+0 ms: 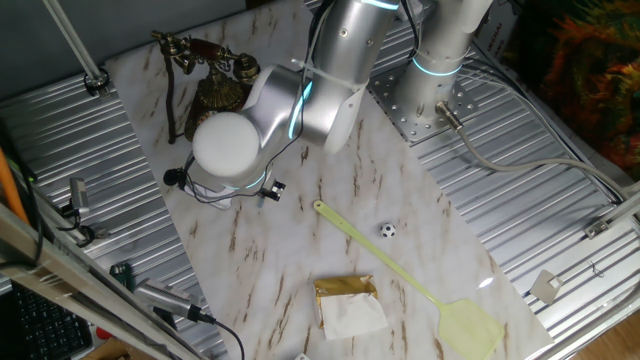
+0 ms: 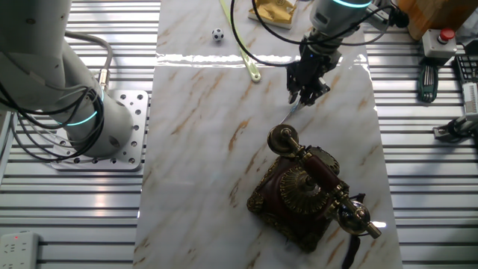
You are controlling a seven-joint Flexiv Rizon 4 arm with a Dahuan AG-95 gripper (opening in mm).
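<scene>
My gripper (image 2: 305,97) hangs over the marbled tabletop (image 2: 209,112), between the telephone and the swatter's handle in exterior view 2. Its dark fingers are small and blurred there, so I cannot tell how far apart they stand or whether anything is between them. In exterior view 1 the white-capped wrist mostly covers it. An ornate brown and brass telephone (image 2: 306,187) stands close by, its handset lying across the top. A pale green fly swatter (image 1: 470,328) lies on the table, with a small black-and-white ball (image 1: 388,230) beside its handle. Near them rests a gold and white packet (image 1: 350,308).
The arm's base plate (image 2: 134,123) is bolted to slatted metal beside the table. A red-buttoned box (image 2: 439,45) stands beyond the opposite edge. Cables loop around the wrist. Bare tabletop lies between base and telephone.
</scene>
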